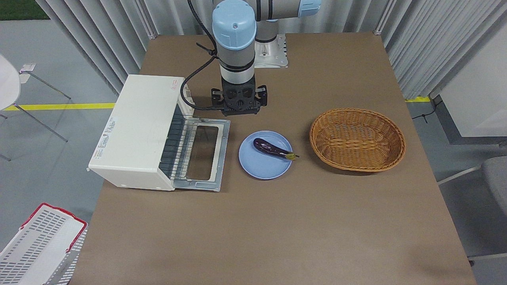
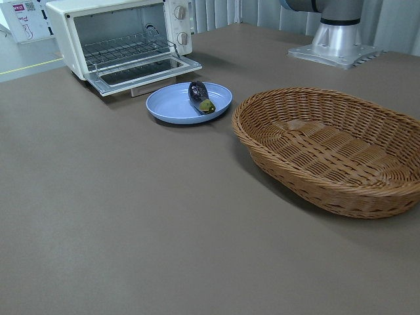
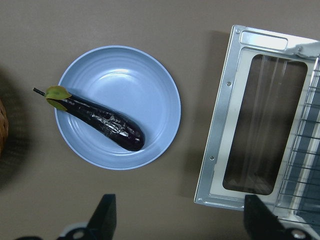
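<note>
An eggplant (image 1: 269, 147) with a green stem lies on a blue plate (image 1: 256, 166) at the middle of the table, between the white toaster oven (image 1: 128, 133) and a wicker basket (image 1: 357, 139). The oven's glass door is folded down open. My gripper hangs above the table behind the plate; in the wrist view its fingers stand wide apart with nothing between them, and the eggplant (image 3: 102, 119) lies ahead of them.
The front half of the table (image 1: 285, 228) is clear. The basket is empty. The oven door (image 3: 223, 121) reaches out near the plate, with a wire rack behind it.
</note>
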